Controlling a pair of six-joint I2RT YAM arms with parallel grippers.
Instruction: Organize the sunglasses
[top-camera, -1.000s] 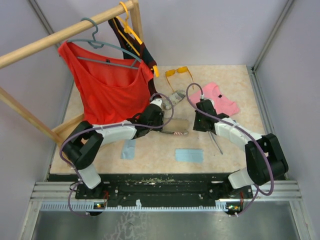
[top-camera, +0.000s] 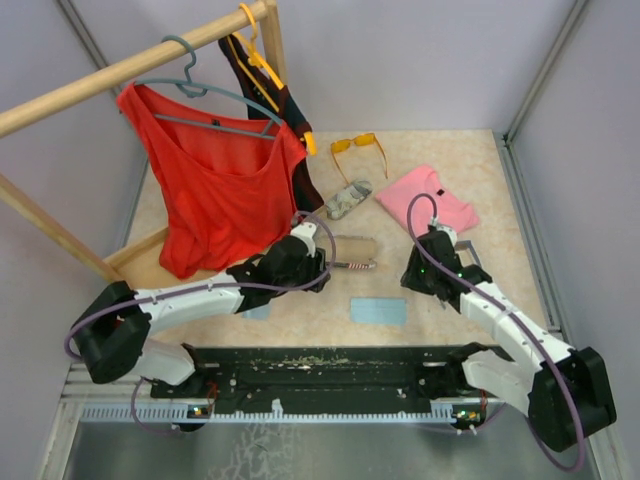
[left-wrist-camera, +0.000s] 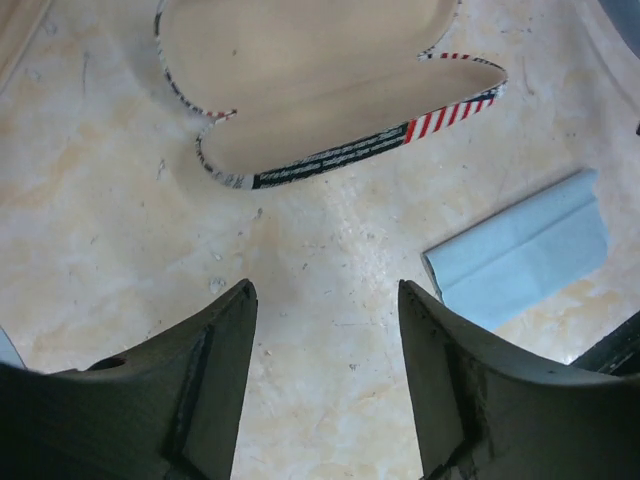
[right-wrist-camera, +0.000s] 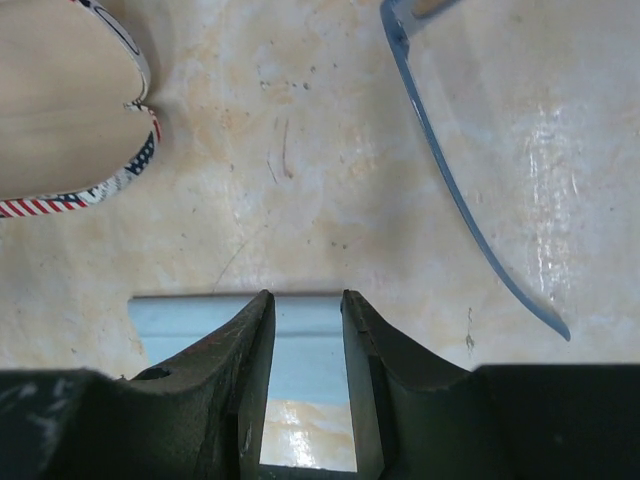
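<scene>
Yellow sunglasses (top-camera: 355, 141) lie at the back of the table, beside a grey patterned item (top-camera: 348, 200). An open beige case with a striped rim (left-wrist-camera: 310, 100) lies mid-table, ahead of my left gripper (top-camera: 314, 268), whose fingers are apart with nothing between them (left-wrist-camera: 327, 330). My right gripper (top-camera: 412, 275) hangs over the right side, fingers slightly apart and empty, above a light blue cloth (right-wrist-camera: 230, 325) and near a grey-blue thin bar (right-wrist-camera: 450, 180).
A wooden rack (top-camera: 90, 85) with a red top (top-camera: 210, 190) and dark garment fills the left. A folded pink cloth (top-camera: 425, 195) lies back right. The front middle is mostly clear.
Both arms have moved toward the front of the table; the right has also shifted rightward. The case and sunglasses look unchanged.
</scene>
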